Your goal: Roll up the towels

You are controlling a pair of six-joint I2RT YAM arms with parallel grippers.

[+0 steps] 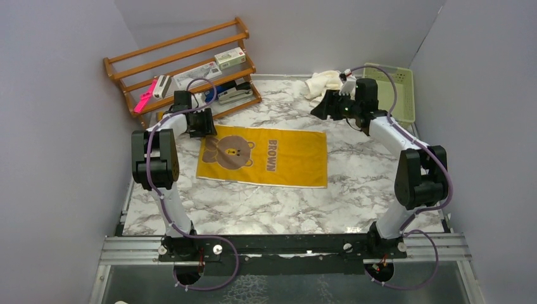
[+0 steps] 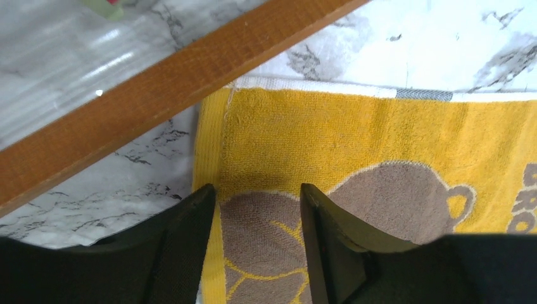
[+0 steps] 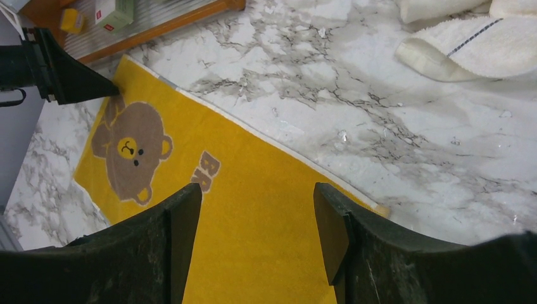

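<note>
A yellow towel [image 1: 297, 161] with a brown bear and lettering lies spread flat on the marble table. My left gripper [image 1: 206, 134] is low over its far left corner; in the left wrist view its fingers [image 2: 187, 234] stand apart, one near the towel's [image 2: 272, 133] left hem and the other over the bear print. Whether the tips press on the cloth I cannot tell. Open and empty, my right gripper [image 1: 318, 114] hovers beyond the towel's far right corner. A cream cloth with a dark stripe [image 3: 491, 44] is bunched at the back, partly behind the right gripper in the top view.
A wooden rack [image 1: 183, 50] holding boxes and staplers stands at the back left; its front bar [image 2: 158, 79] runs close to the towel's corner. A green basket [image 1: 405, 95] sits at the back right. Bare marble [image 1: 285, 209] lies in front of the towel.
</note>
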